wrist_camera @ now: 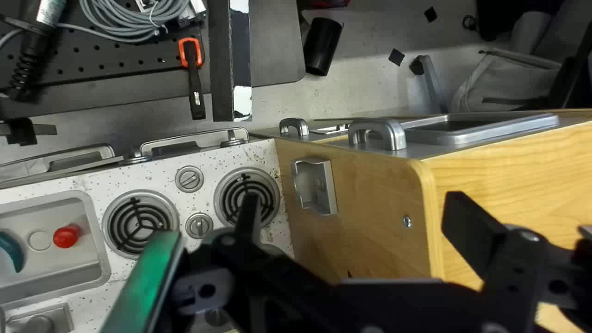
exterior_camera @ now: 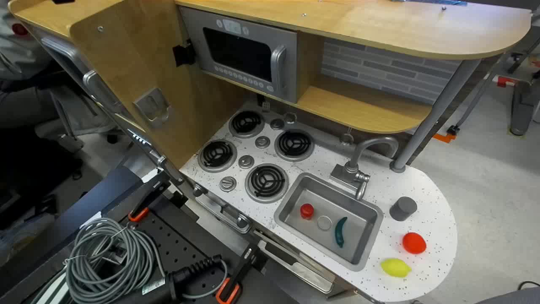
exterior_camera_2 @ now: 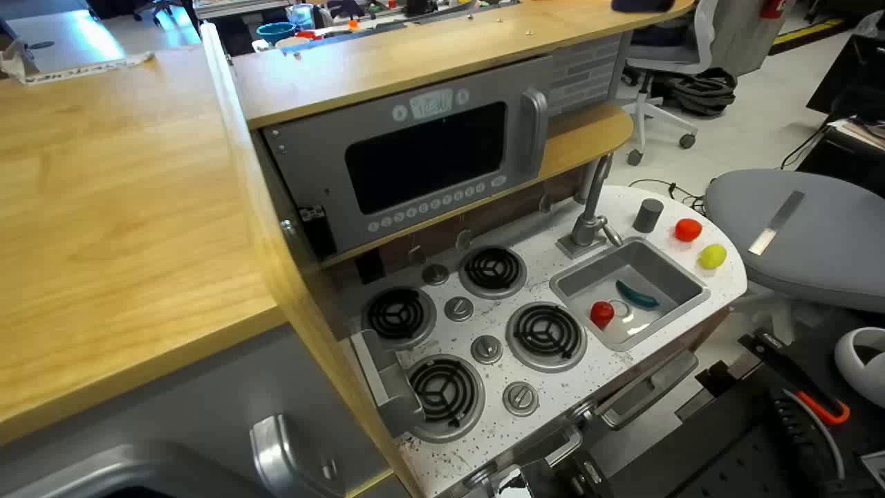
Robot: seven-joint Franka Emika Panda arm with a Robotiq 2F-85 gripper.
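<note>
In the wrist view my gripper stands open, its two black fingers wide apart with nothing between them. Below it are the toy kitchen's stove and wooden side panel (wrist_camera: 355,222). Inside the grey sink (exterior_camera: 290,195) lie a small red object (exterior_camera: 306,211) and a teal curved object (exterior_camera: 340,232), apart from each other. On the white counter right of the sink are an upright dark grey cylinder (exterior_camera: 403,208), a red round object (exterior_camera: 414,243) and a yellow lemon-shaped object (exterior_camera: 395,267). I cannot make out the gripper in either exterior view.
A curved faucet (exterior_camera: 372,144) rises behind the sink. Several black-coiled burners (exterior_camera: 266,182) and knobs fill the stove. Above hangs a closed microwave (exterior_camera_2: 423,149) beside an empty wooden shelf (exterior_camera: 364,109). A black bench with coiled cable (exterior_camera: 109,263) stands in front.
</note>
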